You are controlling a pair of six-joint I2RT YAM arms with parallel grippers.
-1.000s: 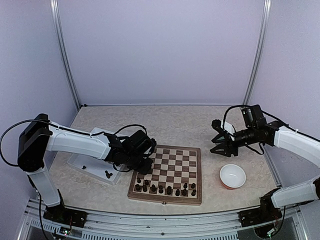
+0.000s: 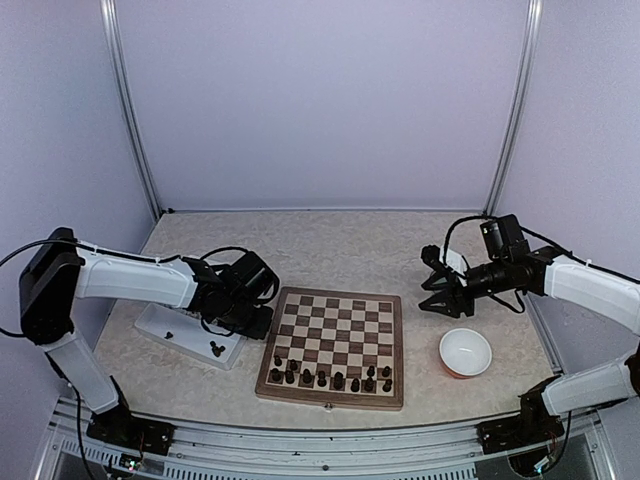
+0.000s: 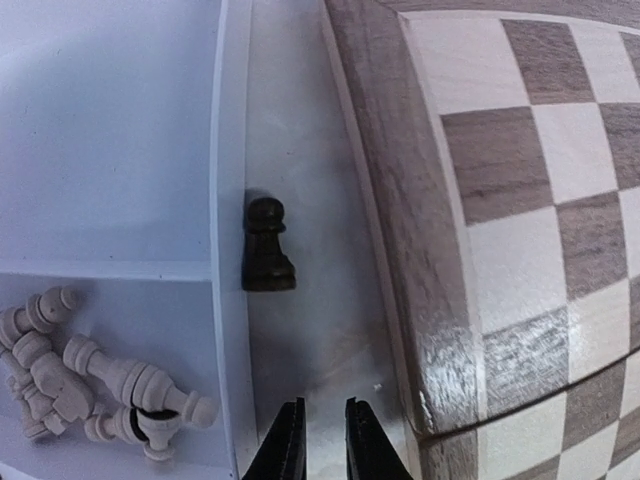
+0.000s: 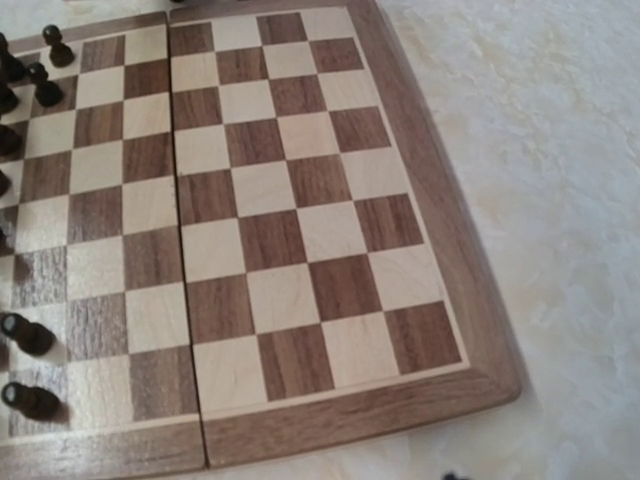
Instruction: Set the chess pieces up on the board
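Note:
In the left wrist view a black pawn [image 3: 266, 245] is on the table strip between the white tray's wall and the chessboard's wooden frame [image 3: 400, 200], off the board. It sits close against the tray. My left gripper is open at the bottom of that view, its thin fingers apart with nothing between them, the pawn ahead of it. Black pieces [image 2: 338, 382] stand along the board's near edge. My right gripper [image 2: 430, 295] hangs right of the board; its opening is unclear.
The white tray [image 3: 230, 180] left of the board holds several pale pieces [image 3: 130, 380]. A white bowl [image 2: 465, 352] stands at the right. The far half of the board [image 4: 300, 180] is clear, as is the table behind it.
My left gripper has moved left, from over the board to the gap beside the tray. The right arm has sunk slightly.

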